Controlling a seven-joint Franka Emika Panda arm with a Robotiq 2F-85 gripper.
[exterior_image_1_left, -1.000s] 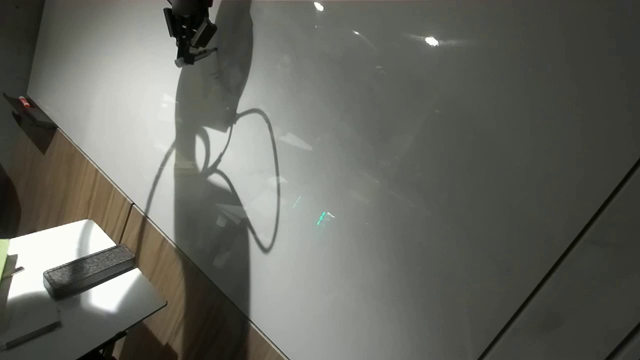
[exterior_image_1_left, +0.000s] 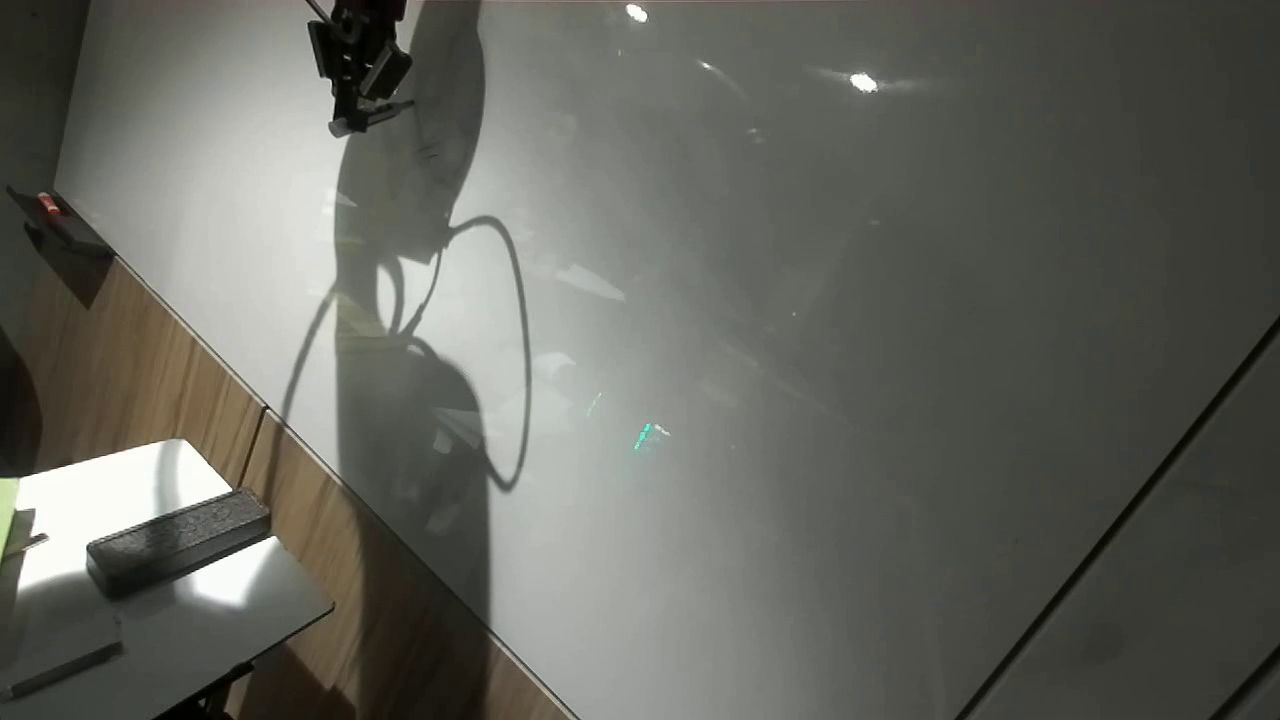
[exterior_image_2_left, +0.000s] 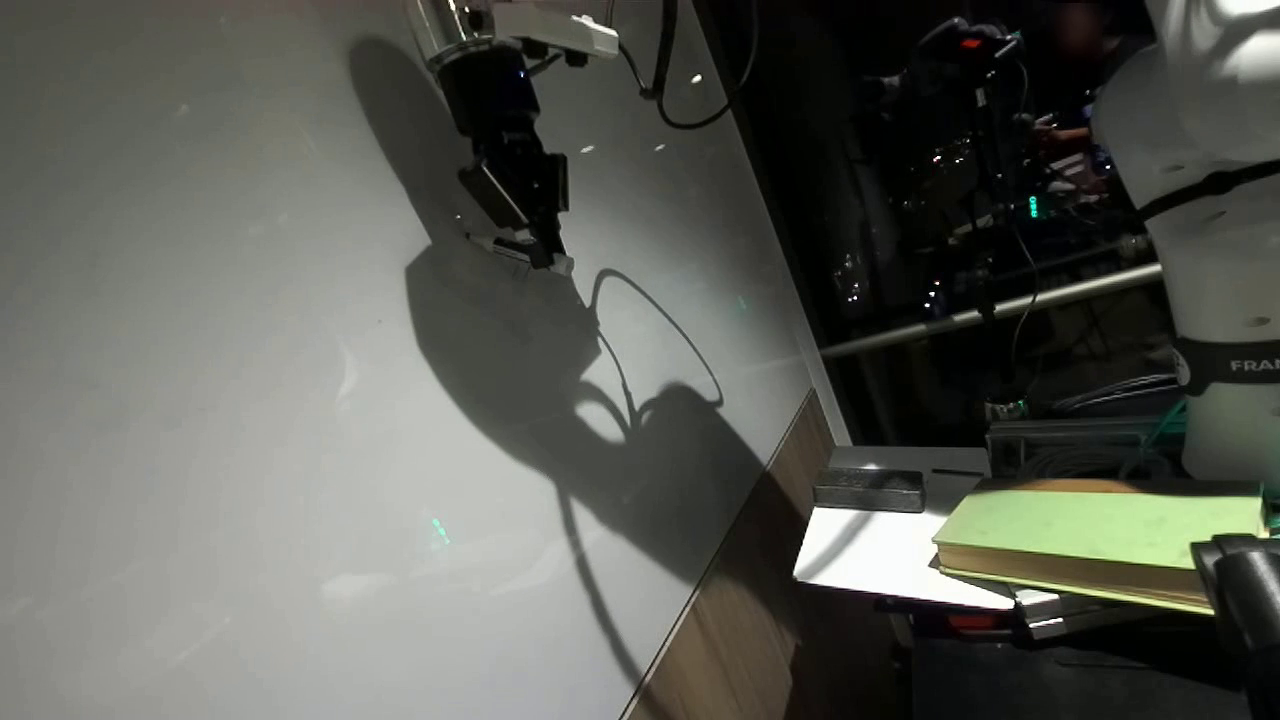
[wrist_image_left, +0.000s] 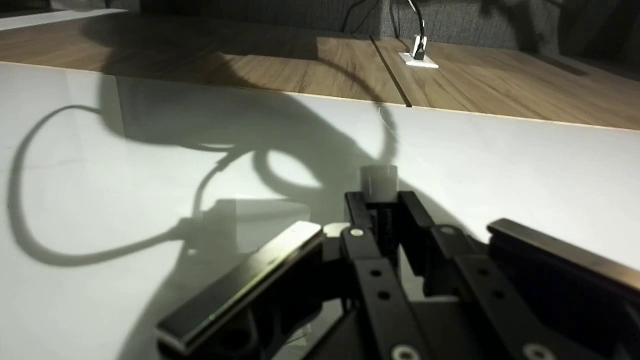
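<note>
A slim marker (wrist_image_left: 379, 182) with a pale grey end sits between the fingers of my gripper, which is shut on it. In exterior view 2 the marker (exterior_image_2_left: 492, 244) lies crosswise in the gripper (exterior_image_2_left: 534, 250), its thin end pointing left. Exterior view 1 shows the gripper (exterior_image_1_left: 360, 118) at the top left, in front of the large whiteboard (exterior_image_1_left: 720, 540). A few faint dark strokes seem to be on the board close to the thin end. Whether the tip touches the board, I cannot tell.
A dark eraser-like block (exterior_image_1_left: 180, 540) rests on a small white table (exterior_image_1_left: 270, 612) below the board. On that table's other side is a green book (exterior_image_2_left: 1080, 522). A dark holder (exterior_image_1_left: 72, 230) with something red is at the board's far edge. Most of the board is clear.
In exterior view 1 my gripper has shifted a little left and slightly down, carrying the marker. The arm's shadow on the board has moved left too. Block and table are unchanged.
</note>
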